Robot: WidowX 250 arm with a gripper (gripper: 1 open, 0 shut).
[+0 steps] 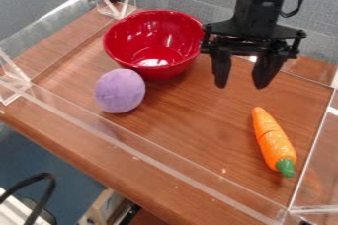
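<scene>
My black gripper [243, 69] hangs over the back right of the wooden table, right of the red bowl [153, 43], its two fingers apart with nothing seen between them. A purple ball [119, 91] lies in front of the bowl at the left. An orange carrot [272, 138] with a green tip lies at the front right, below and right of the gripper.
Clear plastic walls edge the wooden table [172, 150]. Its middle, between ball and carrot, is free. A black cable and other items sit off the table at the lower left.
</scene>
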